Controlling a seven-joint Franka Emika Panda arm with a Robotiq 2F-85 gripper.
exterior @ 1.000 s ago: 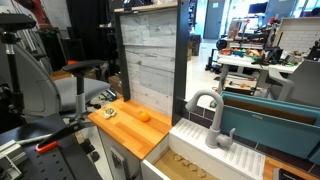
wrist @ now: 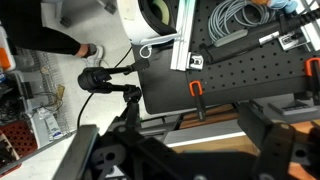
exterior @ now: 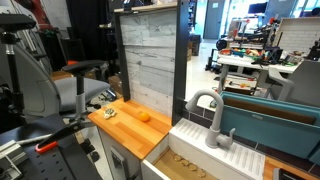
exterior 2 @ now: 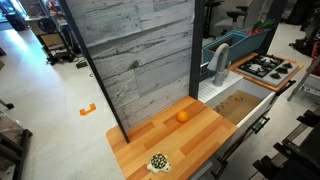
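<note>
A small round orange fruit (exterior 2: 182, 116) lies on the wooden counter (exterior 2: 205, 130), near the grey plank panel. Closer to the counter's left end is a small pale, patterned item (exterior 2: 158, 163), shaped like a turtle. My gripper shows in the wrist view as two plain dark fingers, set wide apart. It is open, with the dark perforated table, pale floor and a wooden strip in the background between them. In exterior view 1, dark parts with orange marks (exterior: 47, 147) stand at the left, apart from the counter.
A white basin (exterior: 178, 167) with a tall grey faucet (exterior: 214, 112) adjoins the counter. Beyond it is a cooktop (exterior 2: 268, 68). The plank panel (exterior 2: 145, 75) walls off the counter's back. Tools and coiled cable (wrist: 243, 14) lie on the perforated table. Much of the counter is bare.
</note>
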